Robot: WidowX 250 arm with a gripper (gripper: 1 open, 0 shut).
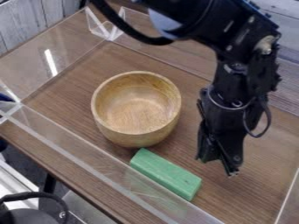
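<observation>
My black gripper [228,153] points down over the right part of the wooden table, its fingertips low near the tabletop, shut with nothing visible between them. A wooden bowl [136,109] sits to its left, empty. A green block [166,173] lies flat below the bowl, to the lower left of the gripper, apart from it.
Clear plastic walls [70,136] edge the brown table [70,79] at the left and front. The upper left and lower right of the tabletop are bare. A dark cable runs at the bottom left, outside the table.
</observation>
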